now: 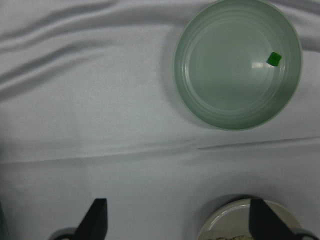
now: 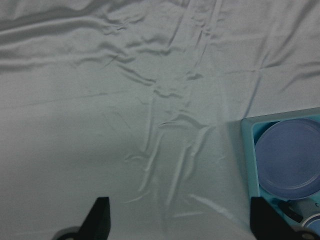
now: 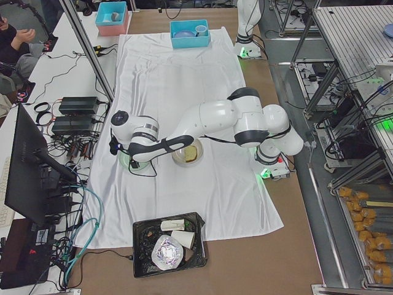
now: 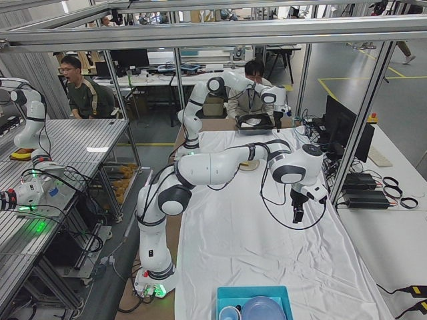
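My left gripper is open above the cloth, beside a green plate (image 1: 215,75) holding a small green cube (image 1: 274,59). A beige plate (image 1: 225,222) lies partly in view at its lower right; in the camera left view it holds a yellow-brown piece (image 3: 190,153). My right gripper is also open, over bare cloth beside a turquoise bin (image 2: 249,150) with a blue plate (image 2: 286,157) and a mug (image 2: 311,222). The left arm hides much of the green plate in the camera left view.
A black tray (image 3: 141,246) with foil and white items stands at one cloth end, the turquoise bin at the other. Monitor (image 3: 31,178), cables and metal posts border one side. Much of the cloth between is clear.
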